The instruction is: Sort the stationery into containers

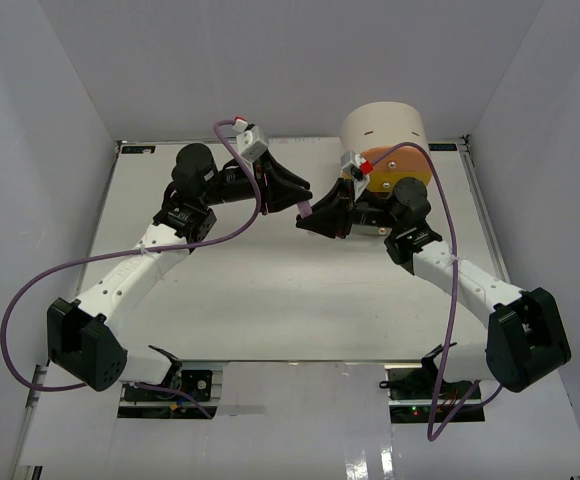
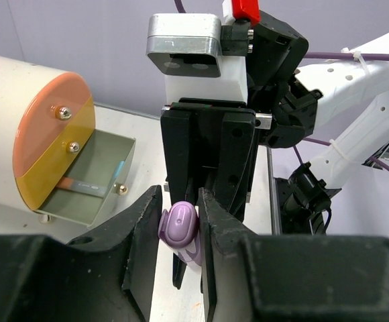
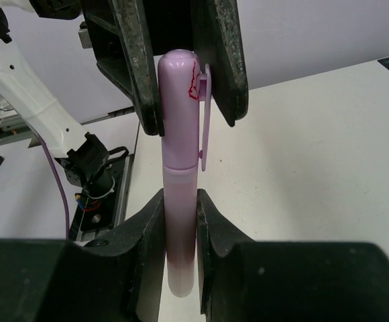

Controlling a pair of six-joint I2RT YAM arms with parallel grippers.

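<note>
A pink pen (image 1: 304, 208) with a clip hangs between my two grippers above the middle of the table. My left gripper (image 1: 300, 198) is shut on its capped end, seen from the side in the right wrist view as a pink cap (image 3: 180, 114). My right gripper (image 1: 312, 220) is shut on the barrel (image 3: 180, 215) at the other end. In the left wrist view the pen's end (image 2: 179, 227) shows between the left fingertips, with the right gripper's black fingers behind it.
A cream rounded container (image 1: 382, 125) with orange and yellow side stands at the back right, its open olive drawer (image 2: 90, 208) holding pens or similar items. The table's left and front areas are clear. Grey walls surround the table.
</note>
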